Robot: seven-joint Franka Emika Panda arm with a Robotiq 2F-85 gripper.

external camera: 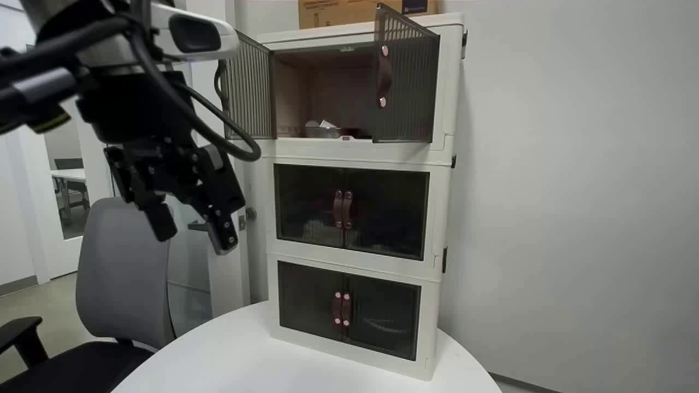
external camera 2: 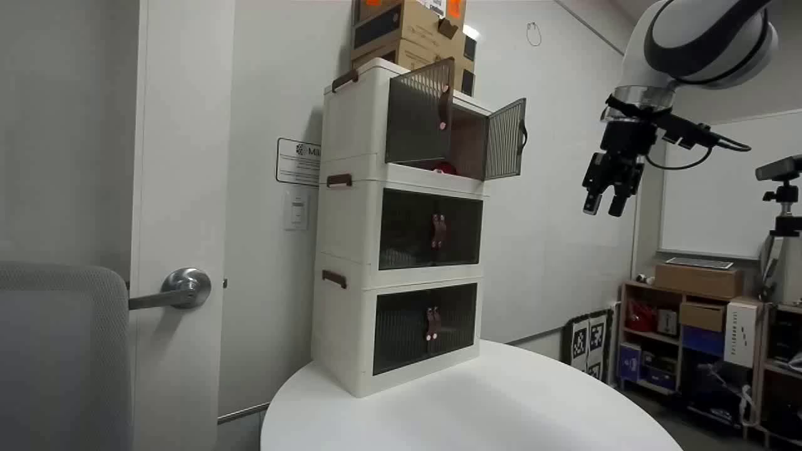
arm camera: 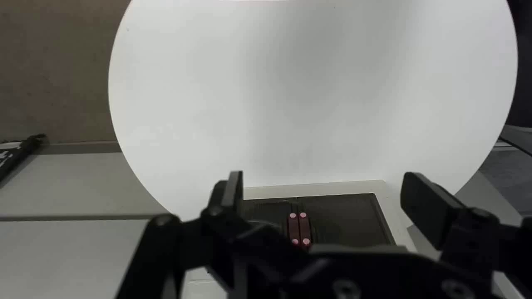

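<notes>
A white three-tier cabinet (external camera: 357,254) stands upright on a round white table (external camera 2: 481,406). Both tinted doors of its top compartment are swung outward: the left door (external camera: 252,88) and the right door (external camera: 409,82). Inside that compartment lie a clear container with something white (external camera: 322,129) and a red item (external camera 2: 445,168), both partly hidden. The middle doors (external camera: 350,209) and bottom doors (external camera: 348,309) are closed, each pair with brown handles. My gripper (external camera 2: 605,209) hangs in the air in front of the cabinet, fingers pointing down and apart. It is open, with nothing between its fingers.
Cardboard boxes (external camera 2: 421,37) sit on top of the cabinet. A grey chair (external camera: 124,275) is beside the table, near a door with a metal handle (external camera 2: 184,289). The tabletop in front of the cabinet is bare. Shelves (external camera 2: 677,331) stand farther back.
</notes>
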